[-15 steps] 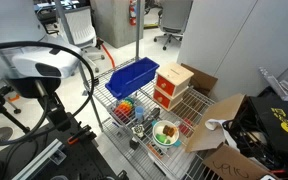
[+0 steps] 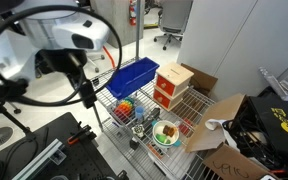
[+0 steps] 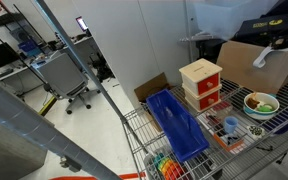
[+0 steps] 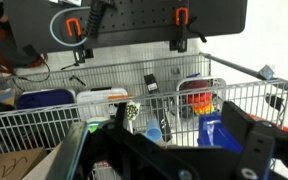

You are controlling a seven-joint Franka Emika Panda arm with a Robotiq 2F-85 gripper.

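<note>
My gripper stands open at the bottom of the wrist view, nothing between its dark fingers. It hangs high, well clear of the wire rack. A blue bin (image 2: pixel 133 77) lies on the rack's far left, with a multicoloured toy in front of it. Behind the middle stands a wooden box with red drawers (image 2: pixel 170 84). A bowl of green and yellow items (image 2: pixel 166 133) sits right of centre. Beside it is a small blue cup (image 3: pixel 230 124).
An open cardboard box (image 2: pixel 224 115) fills the right side of the rack, with a black and yellow case (image 2: pixel 281 122) next to it. A dark table (image 2: pixel 69 155) with cables and clamps borders the rack's near side.
Between about a second ago and now the arm has swung up and to the right in exterior view 1. The objects on the rack have not moved.
</note>
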